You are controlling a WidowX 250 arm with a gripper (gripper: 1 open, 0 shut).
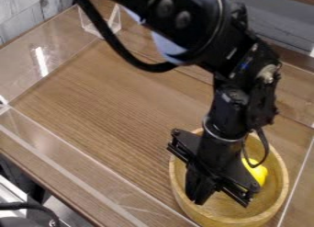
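A round tan bowl [273,203] sits at the lower right of the camera view. My black gripper [203,183] reaches down into its left half and is shut; I see nothing clearly between its fingers. A yellow object [256,172] lies in the bowl to the right of the gripper, partly hidden behind it.
The wooden tabletop [98,111] is clear to the left of the bowl, with clear plastic edging along its sides. A small clear holder [98,15] stands at the back left. A dark cable lies at the lower left corner.
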